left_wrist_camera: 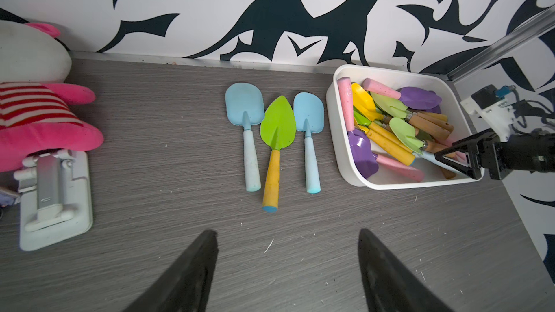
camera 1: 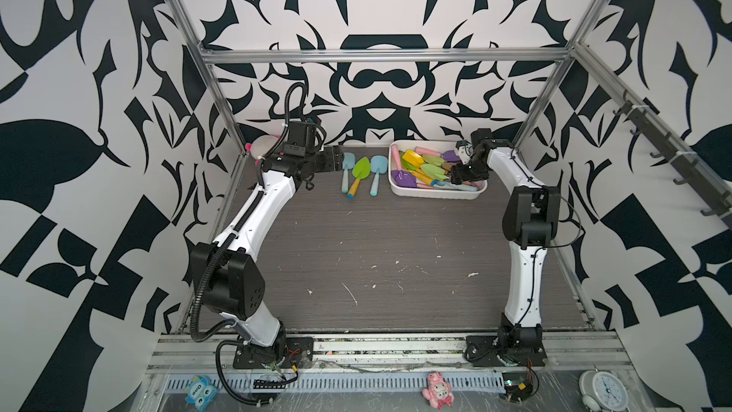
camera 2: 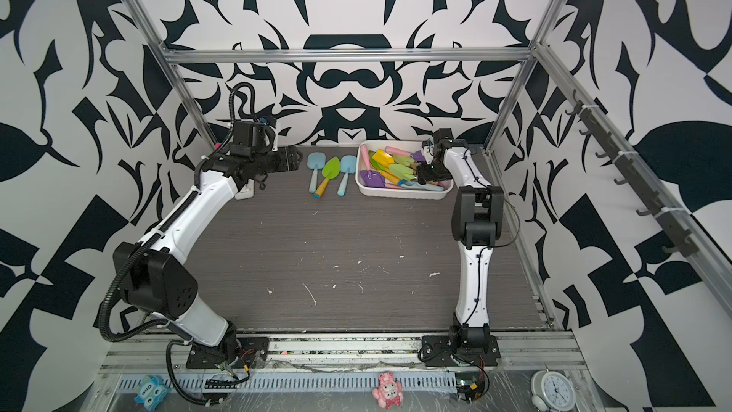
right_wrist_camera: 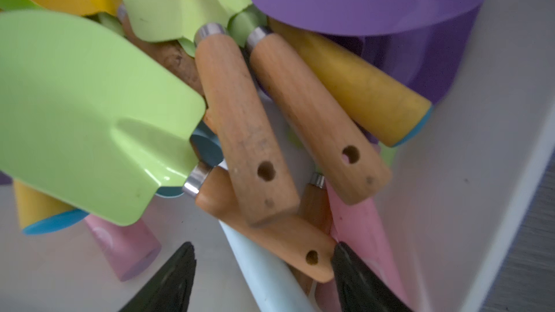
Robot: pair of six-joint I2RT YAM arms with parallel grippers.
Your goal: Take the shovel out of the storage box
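The white storage box (left_wrist_camera: 341, 161) holds a jumble of coloured shovels. My right gripper is open low in it at the right end, over wooden handles (right_wrist_camera: 242, 121), a light green blade (right_wrist_camera: 92, 109) and a pale blue handle (right_wrist_camera: 263, 271). Three shovels lie in a row on the table left of the box: blue (left_wrist_camera: 244, 104), green with a yellow handle (left_wrist_camera: 278, 121), blue (left_wrist_camera: 308, 112). My left gripper hangs open and empty, raised above the table on the left side.
A plush toy (left_wrist_camera: 40, 115) and a white device (left_wrist_camera: 57, 213) with a metal lever sit at the back left. The front and middle of the dark table (camera 1: 389, 259) are clear apart from small scraps.
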